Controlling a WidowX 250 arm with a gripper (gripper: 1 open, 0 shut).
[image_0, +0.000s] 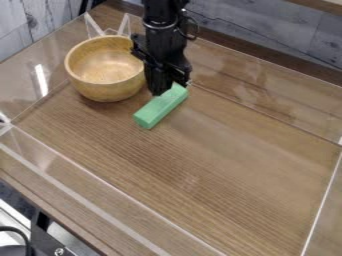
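Note:
A green rectangular block (160, 106) lies on the wooden table, angled from lower left to upper right, just right of a tan round bowl (100, 66). The black robot gripper (150, 78) hangs over the far end of the block, beside the bowl's right rim. Its fingertips are small and dark, and whether anything is between them is hard to see; it looks shut, apart from or just above the block.
The wooden surface (214, 180) is clear to the right and in front. A raised edge runs along the back right, and the left edge of the table lies beyond the bowl, with cables at the lower left.

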